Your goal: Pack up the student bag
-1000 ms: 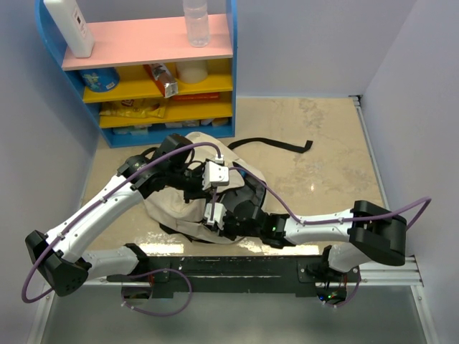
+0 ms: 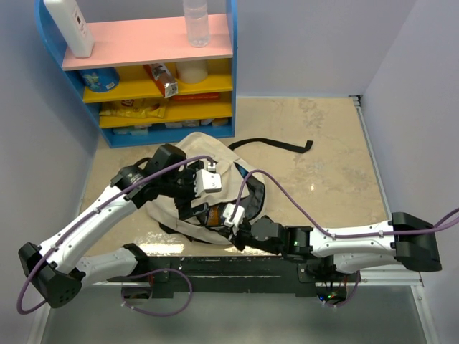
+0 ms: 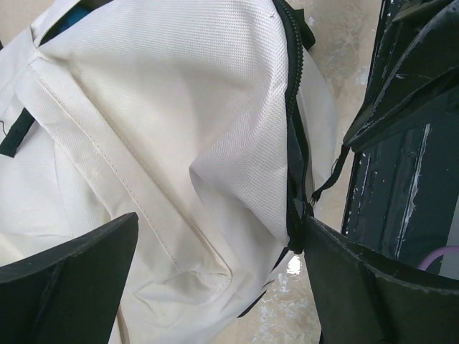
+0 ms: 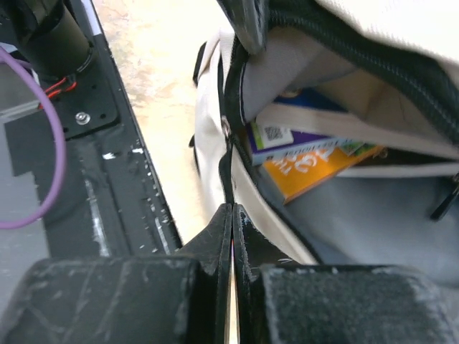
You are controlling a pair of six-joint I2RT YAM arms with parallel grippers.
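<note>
A white cloth bag (image 2: 172,211) with black zipper lies open at the front of the table, holding an orange and blue box (image 4: 312,168). Over the bag's left half is my left gripper, open, its fingers either side of white fabric and a zipper edge (image 3: 294,172). My right gripper is shut at the bag's front right edge; the black zipper strap (image 4: 227,172) runs to its tips, and I cannot tell if any of it is between them.
A blue shelf unit (image 2: 158,57) with bottles and packets stands at the back left. A black strap (image 2: 280,145) lies on the otherwise clear right side of the table. Walls bound both sides.
My right arm has moved to the right, away from the bag's middle. My left gripper has shifted slightly left and down in the top view.
</note>
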